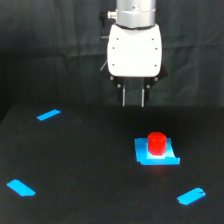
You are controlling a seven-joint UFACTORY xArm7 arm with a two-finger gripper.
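Observation:
My gripper [133,103] hangs in the air at the top of the view, its two thin fingers pointing down with a gap between them. It is part open and empty. Lower down and a little to the right, apart from the fingers, stands a small red object [157,144]. A bright blue patch [143,154] lies under and around it on the dark table. The object's exact shape is hard to tell at this size.
Blue strips lie flat on the table: one strip [49,115] at the back left, another strip [21,188] at the front left, and a third strip [191,196] at the front right. The middle of the dark table [85,160] is clear. Dark cloth hangs behind.

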